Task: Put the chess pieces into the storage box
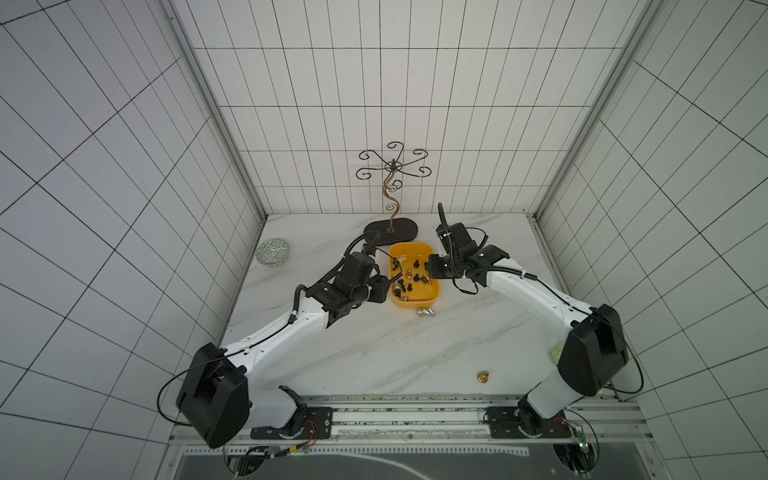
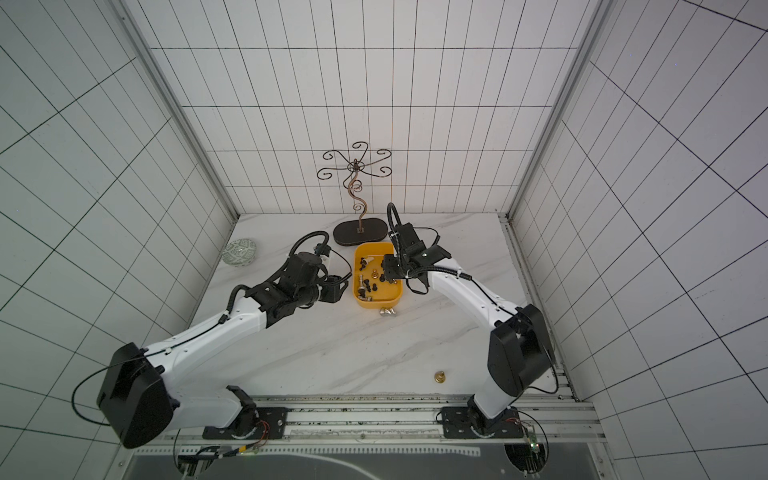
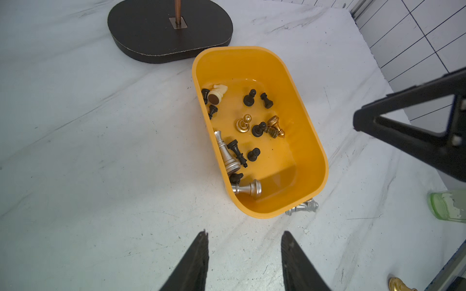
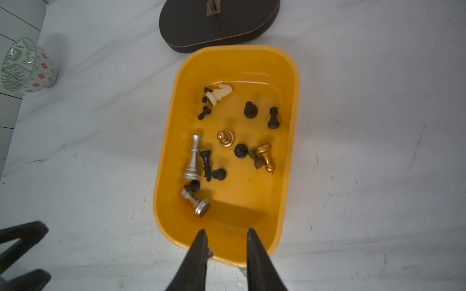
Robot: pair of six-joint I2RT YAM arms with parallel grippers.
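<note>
The yellow storage box (image 4: 286, 184) holds several black, gold and silver pieces and a cream knight (image 3: 218, 93). A silver piece (image 3: 304, 207) lies on the table against the box's outer front end. A gold piece (image 1: 483, 377) sits near the table's front edge. My left gripper hovers left of the box, open and empty. My right gripper is over the box's front right side. Its fingers (image 4: 194, 257) stand somewhat apart; a small reddish spot shows by one of them, and I cannot make out a held piece.
A wire stand with a dark oval base (image 3: 170, 29) stands just behind the box. A patterned cup (image 4: 34, 68) is at the back left, and a green glass (image 3: 446, 206) at the right. The table's front middle is clear.
</note>
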